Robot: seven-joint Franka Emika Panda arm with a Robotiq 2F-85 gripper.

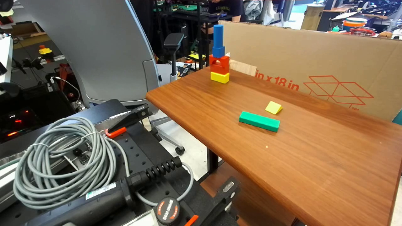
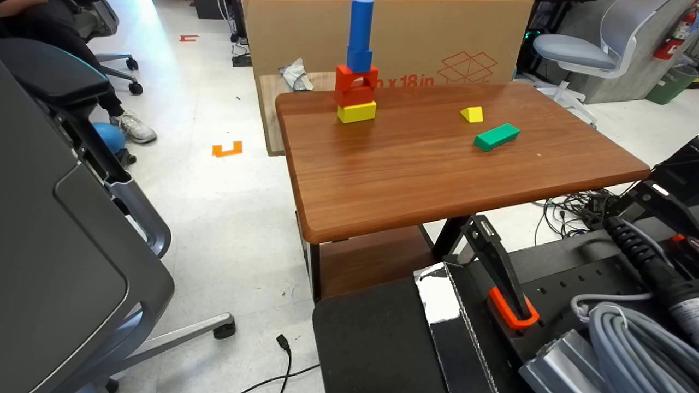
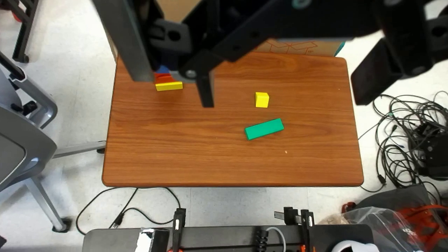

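Observation:
In the wrist view my gripper is open high over the table, its two dark fingers wide apart with nothing between them. Below lies a green rectangular block [image 3: 264, 128], flat on the wood. Behind it sits a small yellow wedge [image 1: 274, 107], apart from the green block. At the table's far left corner stands a tower: a yellow block [image 1: 220, 77] at the bottom, red pieces [image 1: 219, 69] with an arch cut-out above, then a blue block [image 1: 218, 52] and an upright blue cylinder [image 1: 218, 35]. The arm hides most of this tower in the wrist view.
A tall cardboard sheet [image 1: 320, 60] stands along the back of the wooden table [image 1: 320, 169]. Grey chairs [image 2: 72, 249] are off to the left. A black bench with clamps [image 2: 498, 268] and coiled cable lies before the front edge. The table's front and right are clear.

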